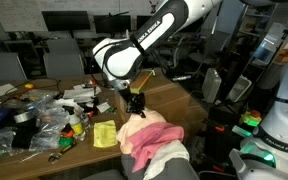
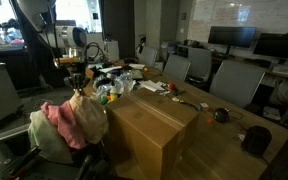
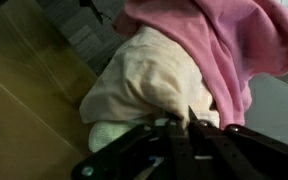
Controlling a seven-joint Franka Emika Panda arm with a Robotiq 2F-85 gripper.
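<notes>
My gripper (image 1: 136,112) is low over a heap of cloths beside the table, shut on a fold of the cream cloth (image 1: 134,126). In the wrist view, the cream cloth (image 3: 149,75) rises in creases to the gripper, whose dark fingers gather it. A pink cloth (image 3: 229,40) drapes beside it, and a pale greenish-white cloth (image 3: 109,133) shows underneath. From the other side, the cream cloth (image 2: 87,112) peaks beneath the gripper (image 2: 76,90). The fingertips themselves are partly hidden by fabric.
A yellow cloth (image 1: 104,133) lies flat on the table, left of the heap. Bottles (image 1: 76,125), clear plastic bags (image 1: 52,122) and small tools crowd the table's left part. A brown cardboard-coloured side (image 2: 149,135) stands right beside the heap.
</notes>
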